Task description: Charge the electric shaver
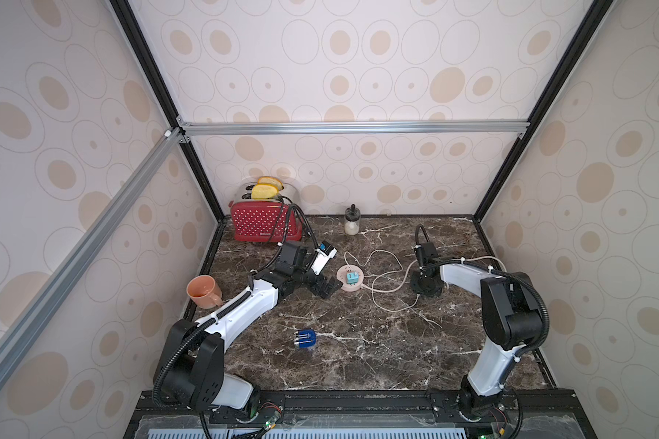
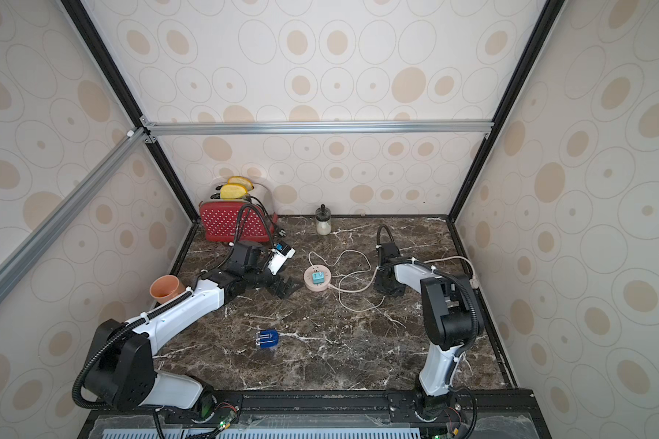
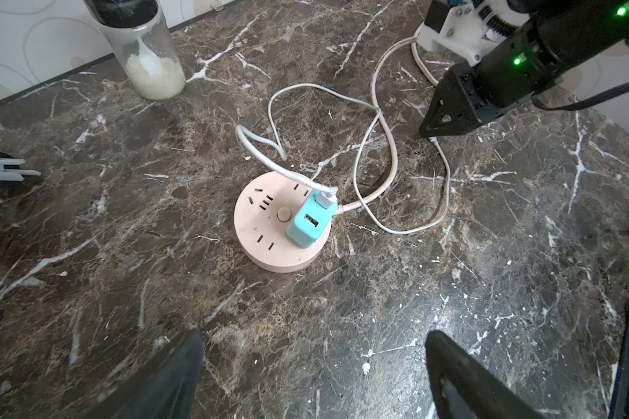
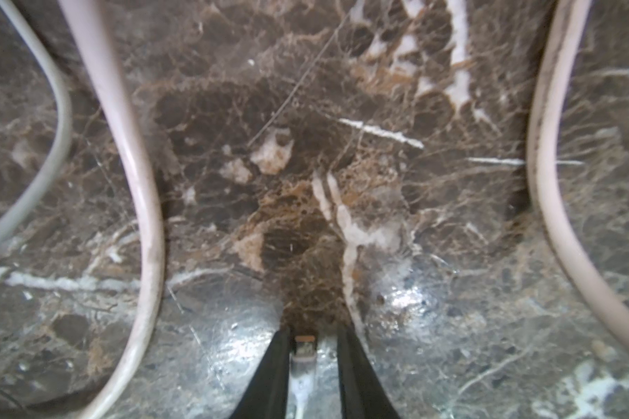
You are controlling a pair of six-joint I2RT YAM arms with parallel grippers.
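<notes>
A blue electric shaver (image 1: 305, 338) lies at the front left of the table. Left of centre in the left wrist view, a pink round socket (image 3: 255, 230) holds a light-blue charger (image 3: 307, 223) with a white cable plugged into it. My left gripper stands open beside the socket, empty. My right gripper is low over the table on the right, part open, with a small cable connector (image 4: 304, 349) between or just under its fingertips; whether it grips it I cannot tell.
A red toaster (image 1: 263, 219) stands at the back left, a jar (image 1: 351, 223) at the back centre, an orange mug (image 1: 201, 291) at the left edge. Loose cables loop across the right half. The front middle is clear.
</notes>
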